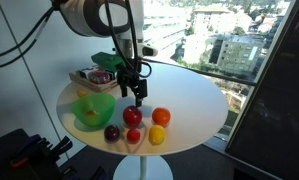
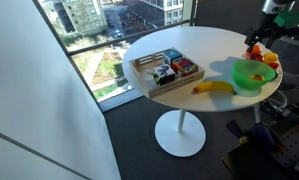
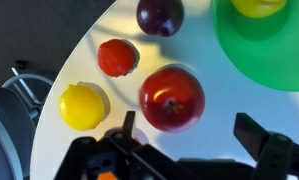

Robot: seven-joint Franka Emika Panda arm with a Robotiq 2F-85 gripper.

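In the wrist view a round red fruit (image 3: 172, 99) lies on the white table, just beyond the fingertips. My gripper is open, its two dark fingers wide apart with nothing between them. In exterior view 1 the gripper (image 1: 131, 96) hangs just above the same red fruit (image 1: 132, 117). Around it lie a dark plum (image 3: 160, 14), a strawberry-like red fruit (image 3: 116, 58), a lemon (image 3: 81, 107) and an orange-red fruit (image 1: 161, 115). A green bowl (image 1: 81, 112) stands to the left, with something yellow (image 3: 257, 5) inside.
A wooden tray (image 2: 139, 76) with several small boxes sits toward the other side of the table (image 1: 194, 90). A banana (image 2: 215, 87) lies beside the green bowl (image 2: 245, 79). The table's far right side in exterior view 1 is clear.
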